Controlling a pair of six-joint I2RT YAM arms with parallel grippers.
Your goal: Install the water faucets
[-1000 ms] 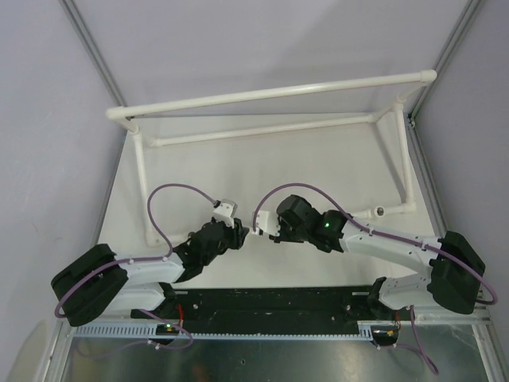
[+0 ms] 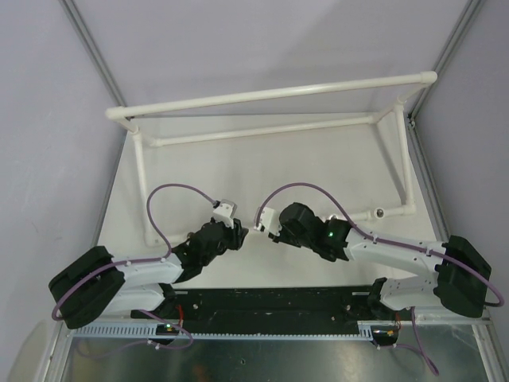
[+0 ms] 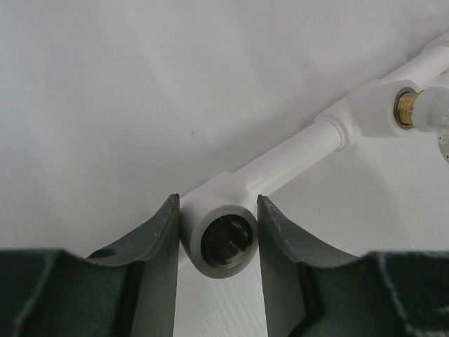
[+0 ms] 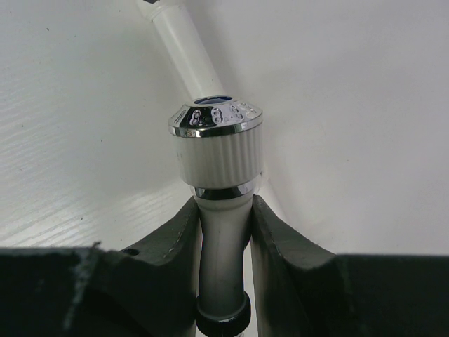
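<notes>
My left gripper is closed around a white pipe fitting [image 3: 210, 196] with an open round socket facing it, on the frame's front pipe [image 3: 287, 158]. To its upper right, a second fitting [image 3: 372, 112] holds a brass-threaded piece with a clear knurled part, partly cut off. My right gripper is shut on a white faucet [image 4: 219, 151] with chrome rings, held near the middle of the front pipe in the top view [image 2: 269, 219].
The white pipe frame [image 2: 262, 94] spans the board, with another open fitting [image 2: 378, 213] on the front right. The board's middle [image 2: 262, 167] is clear. Grey rails run along both sides.
My right arm has shifted slightly to the right and toward the bottom of the top view, its gripper still at the faucet. The left arm looks unchanged.
</notes>
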